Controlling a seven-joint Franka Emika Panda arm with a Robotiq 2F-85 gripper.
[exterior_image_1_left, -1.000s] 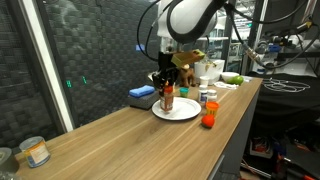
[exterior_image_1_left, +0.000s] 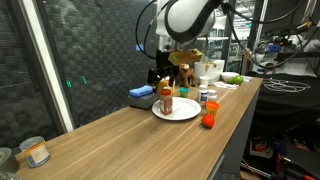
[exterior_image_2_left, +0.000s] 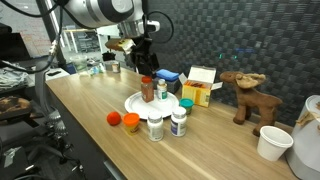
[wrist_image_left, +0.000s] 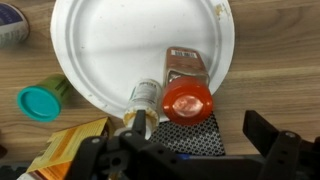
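A white plate (wrist_image_left: 120, 40) rests on the wooden table. Standing on it is a bottle with an orange-red cap (wrist_image_left: 188, 100), its body brown-red in the second exterior view. Close beside that bottle on the plate is a smaller white-capped bottle (wrist_image_left: 143, 104). My gripper hangs just above the red-capped bottle, open. In the wrist view its fingers stand wide to either side, with the smaller bottle also near the left finger (wrist_image_left: 130, 152). Neither bottle is visibly lifted.
White bottles (exterior_image_2_left: 155, 124), an orange cup (exterior_image_2_left: 131, 122) and a tomato (exterior_image_2_left: 114, 118) line the plate's near side. Behind stand a yellow box (exterior_image_2_left: 199, 88), a green cup (exterior_image_2_left: 186, 105) and a toy moose (exterior_image_2_left: 254, 98). Free table (exterior_image_1_left: 120, 143) lies left in the first exterior view.
My gripper has risen slightly off the red-capped bottle, exposing more of it. The bottle still stands on the plate.
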